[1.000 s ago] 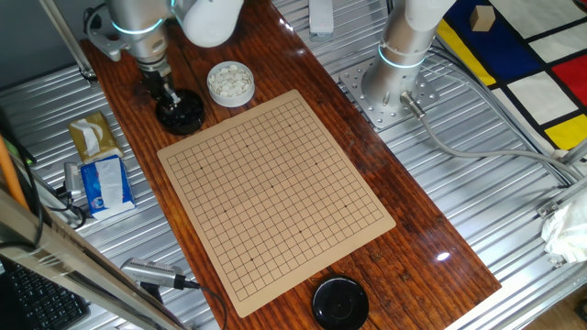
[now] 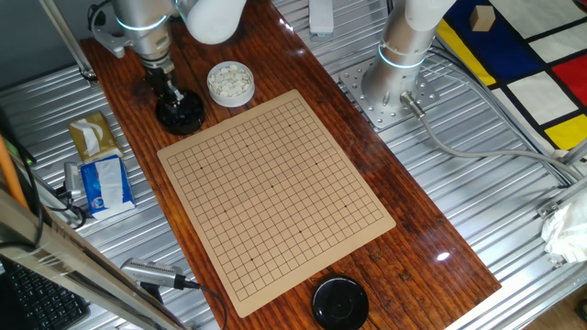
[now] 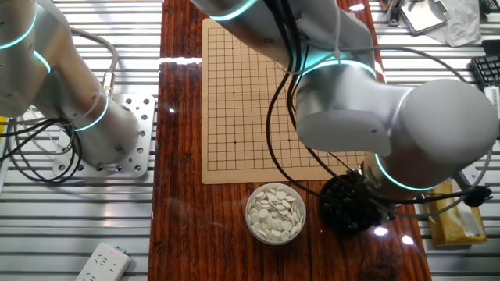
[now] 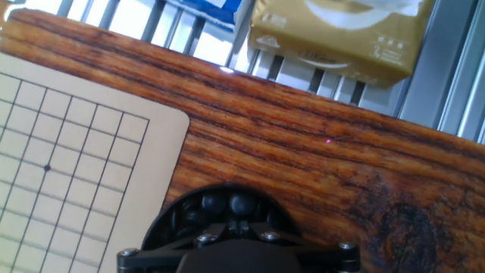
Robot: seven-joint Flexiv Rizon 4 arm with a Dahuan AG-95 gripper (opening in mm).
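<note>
My gripper [image 2: 174, 97] points down at the bowl of black stones [image 2: 182, 116], at the far-left end of the wooden table. In the wrist view the fingertips of the gripper sit close together over the dark stones [image 4: 214, 203]. Whether a stone is between them cannot be made out, black against black. The Go board [image 2: 275, 197] lies flat beside the bowl, with no stones on its grid. A white bowl of white stones [image 3: 275, 213] stands close by. In exterior view 2 the arm covers most of the gripper.
An empty-looking black dish or lid [image 2: 339, 302] lies by the board's near corner. Off the table's left edge are a gold tissue pack [image 2: 94, 137] and a blue one [image 2: 108, 186]. The arm's base [image 2: 390, 92] stands right of the table. Loose cables [image 3: 273, 117] hang along the arm.
The arm and gripper have shifted slightly to the right at the black-stone bowl. Board, bowls and dish have stayed in place.
</note>
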